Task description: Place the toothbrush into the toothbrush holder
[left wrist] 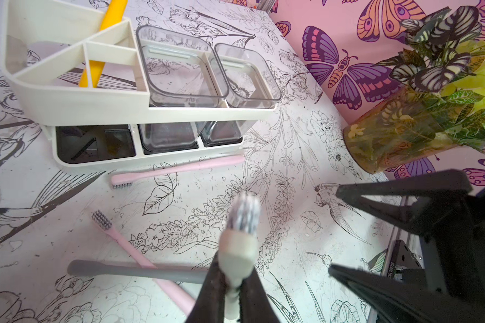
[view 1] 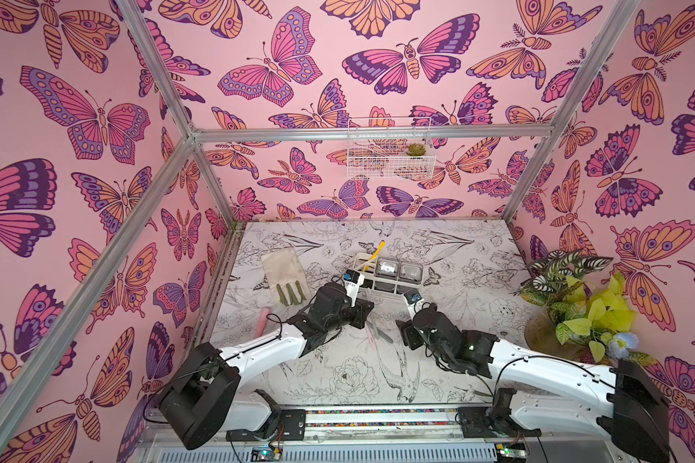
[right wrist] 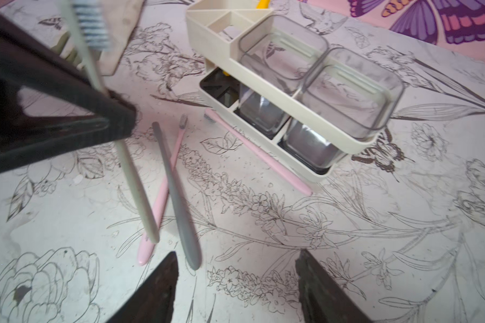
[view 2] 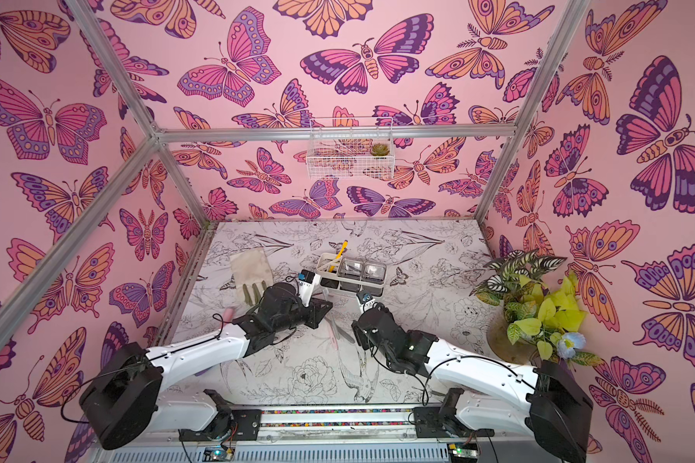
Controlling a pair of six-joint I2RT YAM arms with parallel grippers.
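A whitish-grey toothbrush (right wrist: 132, 177) stands near upright, bristles up, with my left gripper shut around its handle. In the left wrist view the same brush (left wrist: 237, 253) points its head toward the camera. My right gripper is open beside it, its fingers apart with nothing between them. The white toothbrush holder (left wrist: 86, 115) stands beyond both grippers; a yellow toothbrush (left wrist: 110, 21) leans in one of its divided slots. Lying on the table are a pink toothbrush (right wrist: 258, 150) along the holder's front, another pink toothbrush (right wrist: 161, 199), and a grey toothbrush (right wrist: 180, 215) crossing it.
Clear bins (right wrist: 285, 48) fill the holder's right side. To the left lies a pale glove (view 1: 284, 274). A potted plant (view 1: 579, 308) stands at the right edge, and a wire basket (view 1: 390, 158) hangs at the back. Table space right of the holder is free.
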